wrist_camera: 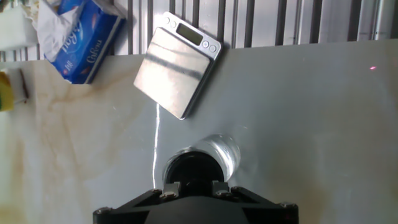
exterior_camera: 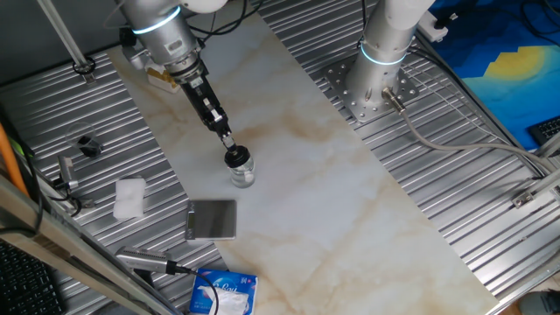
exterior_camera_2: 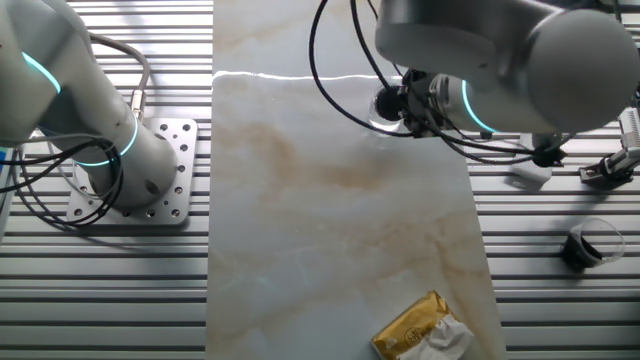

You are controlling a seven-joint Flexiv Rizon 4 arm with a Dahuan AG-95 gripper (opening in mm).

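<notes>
A clear glass jar with a black lid (exterior_camera: 237, 157) stands upright on the marbled table board, near its left edge in exterior view 1. My gripper (exterior_camera: 229, 142) comes down at a slant from the upper left, its tips right at the lid. In the wrist view the gripper has its fingertips (wrist_camera: 220, 188) apart, with the black lid (wrist_camera: 193, 169) showing in and beyond the gap. Whether they press on the lid cannot be made out. Below it the jar's glass body (wrist_camera: 225, 149) shows. The arm covers most of the jar (exterior_camera_2: 385, 126) in exterior view 2.
Close by the jar lies a silver scale (exterior_camera: 212, 220), with a blue tissue pack (exterior_camera: 225, 291) past it. A yellow pack (exterior_camera_2: 420, 325) lies at the board's other end. My own arm's base (exterior_camera: 372, 83) stands across the board. The board's middle is clear.
</notes>
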